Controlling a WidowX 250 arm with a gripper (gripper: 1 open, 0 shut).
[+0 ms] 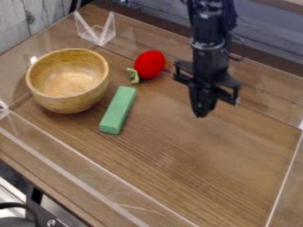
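My gripper (207,103), a dark arm with black fingers, hangs over the right middle of the wooden table (201,177), shut, with nothing showing between its fingers. To its left lie a red tomato-like object (149,63) with a small green piece below it, and a green block (117,109). A yellow wooden bowl (67,77) sits at the far left.
A small clear wire-like object (84,34) stands at the back left. The front and right of the table are clear. A grey wall runs along the back.
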